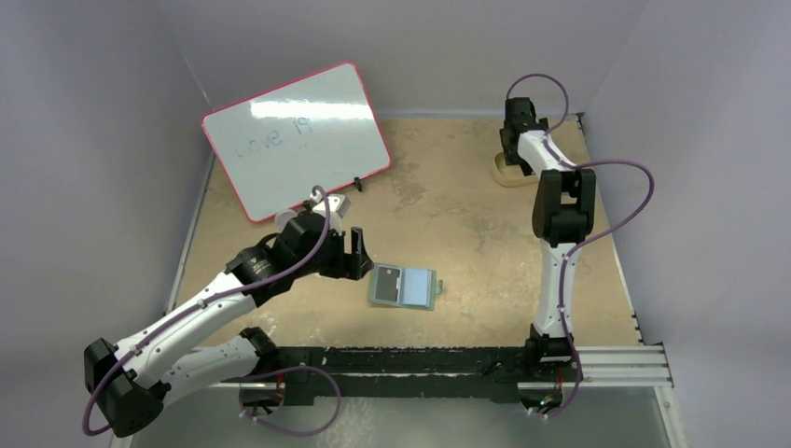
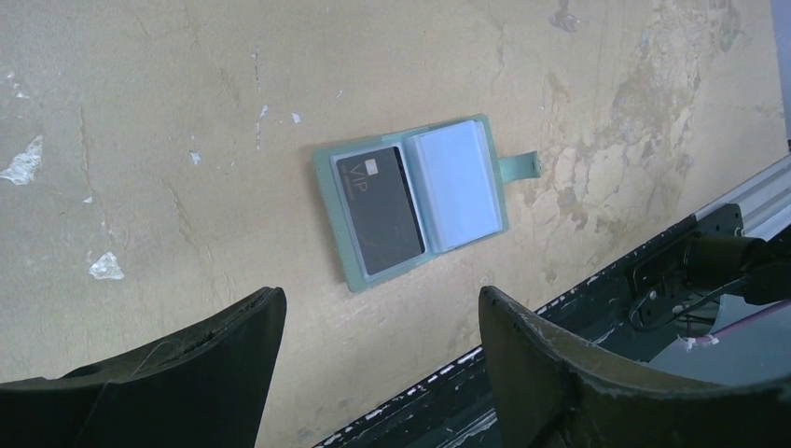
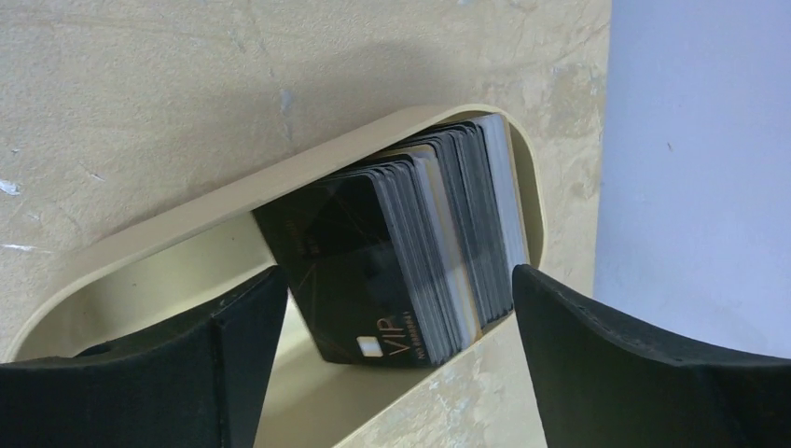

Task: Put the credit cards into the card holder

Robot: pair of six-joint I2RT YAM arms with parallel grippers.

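The card holder (image 2: 420,196) lies spread flat on the table, a black VIP card (image 2: 381,210) on its left side and clear sleeves (image 2: 457,182) on its right. Low in the left wrist view, my left gripper is open and empty, just left of the holder from above. A beige oval box (image 3: 187,210) holds a row of upright credit cards (image 3: 392,243), the nearest a black VIP card facing the open end. Over this box hangs my right gripper, its fingers apart on either side of the row, nothing gripped between them. From above, the arm hides most of the box.
A whiteboard (image 1: 298,140) with a red frame leans at the back left, a black clip (image 1: 357,184) by its corner. Bare table (image 1: 438,205) spreads between holder and box. Walls stand close behind and right of the box.
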